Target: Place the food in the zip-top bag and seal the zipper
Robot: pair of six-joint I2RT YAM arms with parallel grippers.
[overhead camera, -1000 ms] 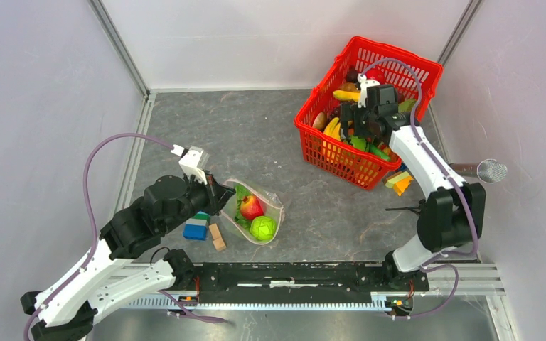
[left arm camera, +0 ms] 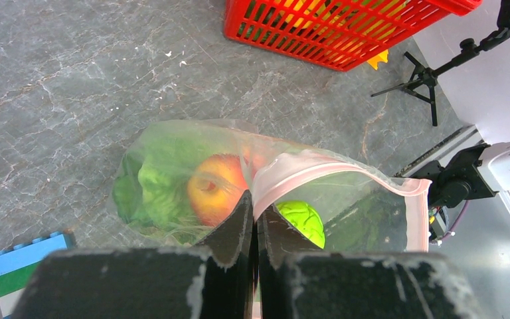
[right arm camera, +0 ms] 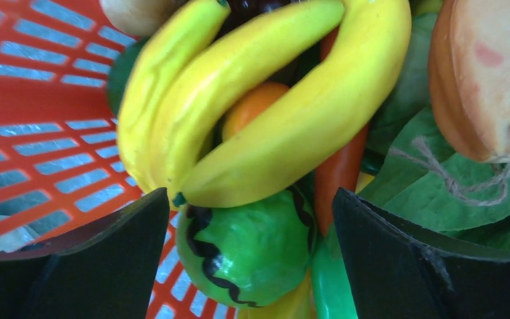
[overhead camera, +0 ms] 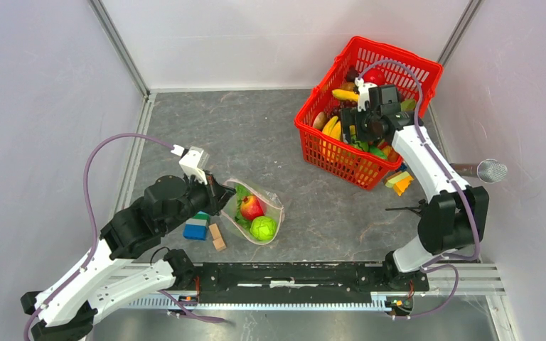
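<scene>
The clear zip top bag (overhead camera: 271,203) rests on the table with its mouth held wide. Inside it are a red apple (overhead camera: 252,207), a bright green vegetable (overhead camera: 263,228) and leafy greens (left arm camera: 163,176). My left gripper is shut on the bag's pinkish rim (left arm camera: 305,163). Over the red basket (overhead camera: 338,156), my right gripper stands open, nothing between its fingers. Straight below it in the right wrist view lie a green watermelon-like ball (right arm camera: 252,249) and a bunch of bananas (right arm camera: 292,143).
Leaves and a sandwich-like piece (right arm camera: 475,80) crowd the basket's right side. Toy blocks (overhead camera: 196,226) and a wooden piece (overhead camera: 217,237) lie left of the bag. A microphone (overhead camera: 490,170) stands at the right wall. Bare table spreads between bag and basket.
The right arm has shifted slightly over the basket, its gripper staying above the food. The left arm and the bag look unmoved.
</scene>
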